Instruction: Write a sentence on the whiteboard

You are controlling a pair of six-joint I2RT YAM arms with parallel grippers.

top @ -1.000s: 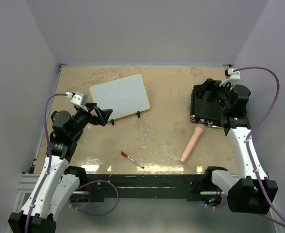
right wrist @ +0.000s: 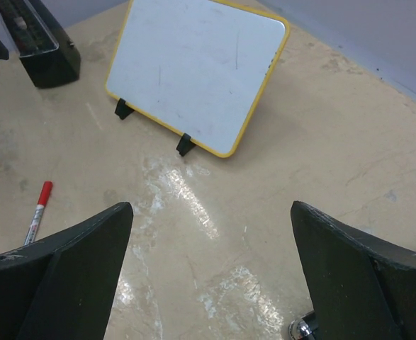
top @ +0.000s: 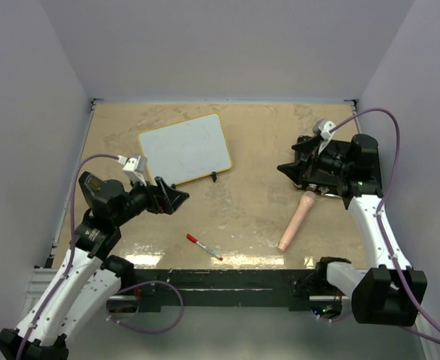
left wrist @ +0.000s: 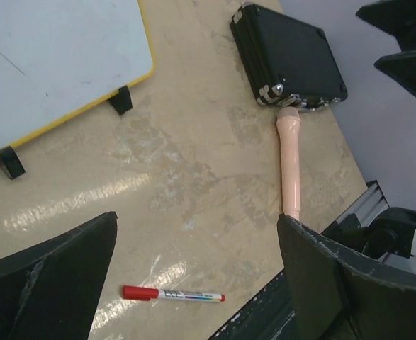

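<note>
A whiteboard [top: 186, 148] with a yellow rim lies tilted at the back left of the table, two black feet along its near edge. In the left wrist view its surface bears a short dark line. The red-capped marker [top: 205, 247] lies near the table's front edge, its red end to the left. My left gripper [top: 176, 196] hovers open between the whiteboard and the marker, nothing between its fingers. Over on the right, my right gripper [top: 288, 159] is open and empty too, beside the black case and well away from the marker.
A black case [left wrist: 293, 53] stands at the back right, partly under my right arm. The pink rod [top: 296, 221] lies in front of it. Another dark box [right wrist: 37, 46] is at the far left. Mid-table is clear.
My left gripper has shifted right and toward the table's front. The right gripper has swung left and nearer the front. Whiteboard and marker have stayed put.
</note>
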